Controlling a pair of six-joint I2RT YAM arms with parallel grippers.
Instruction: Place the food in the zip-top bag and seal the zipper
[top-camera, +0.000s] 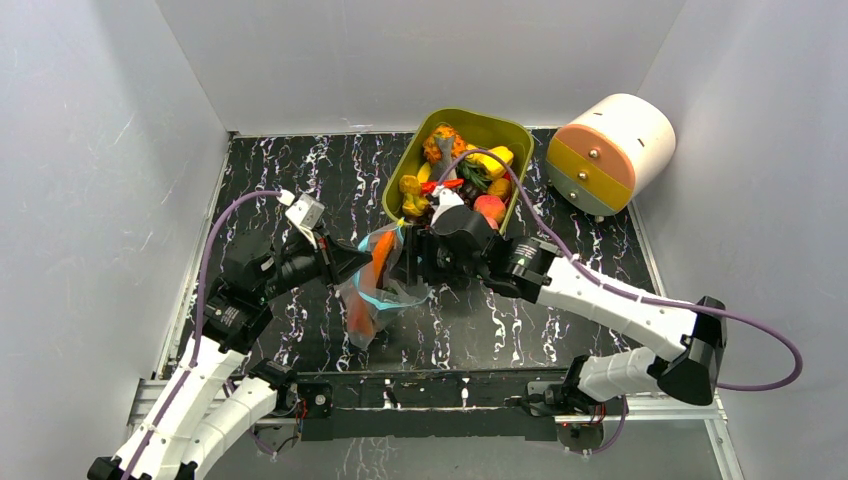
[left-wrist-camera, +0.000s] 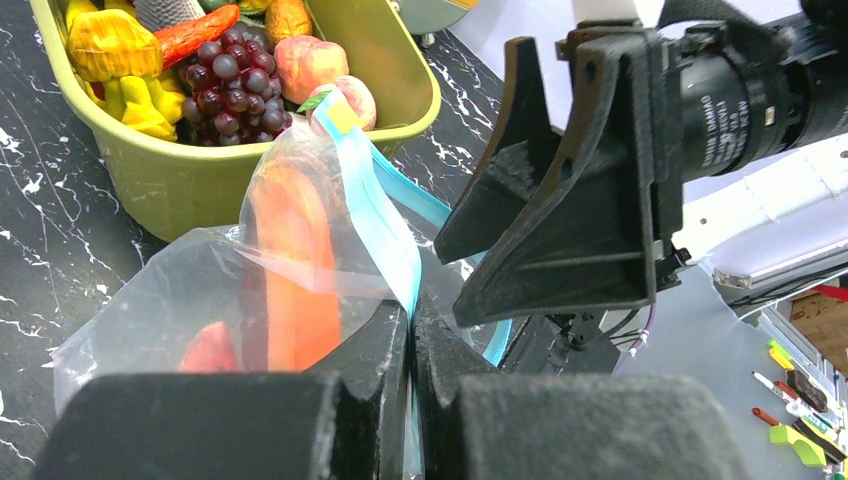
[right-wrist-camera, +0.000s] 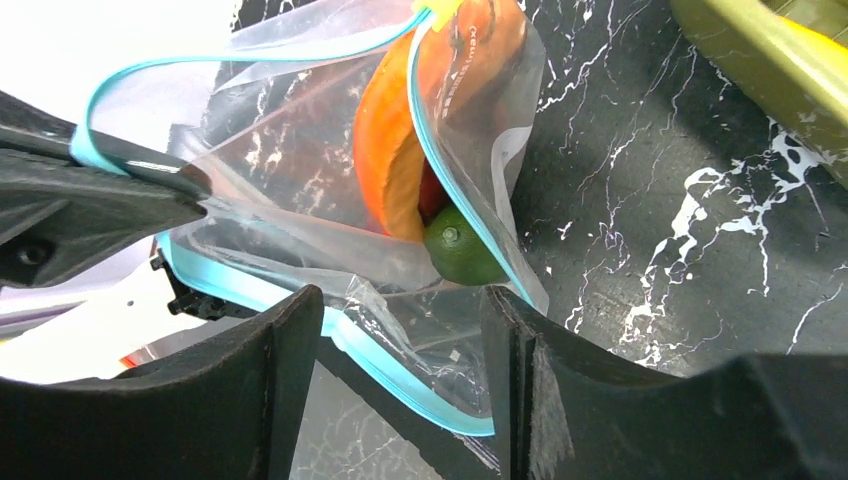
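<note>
A clear zip top bag with a blue zip strip stands with its mouth spread wide. My left gripper is shut on the strip at one side of the mouth. Inside the bag lie an orange carrot-like piece, a reddish piece and a round dark green fruit. At the opposite side of the mouth, my right gripper is open, its fingers apart and no food between them. Bag film shows beyond and between those fingertips; whether they touch it, I cannot tell.
Behind the bag stands a green bin full of toy produce, with grapes and peaches. A rounded drawer box occupies the back right. Dark marble tabletop is clear at the front right.
</note>
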